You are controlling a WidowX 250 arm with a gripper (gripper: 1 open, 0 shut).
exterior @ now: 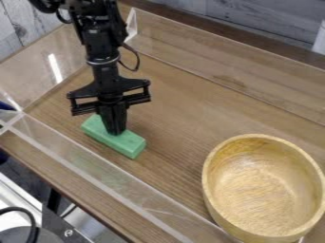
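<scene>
My black gripper [116, 127] reaches down from the top left onto a green rectangular block [124, 143], which lies on the wooden surface. The fingertips are at the upper middle of the block, seemingly touching it. The gripper looks shut; whether anything is between its fingertips cannot be seen clearly.
A large empty tan bowl [260, 187] sits at the lower right. The wooden table [216, 76] is clear in the middle and upper right. A transparent edge strip runs along the lower left, with dark cables beyond it.
</scene>
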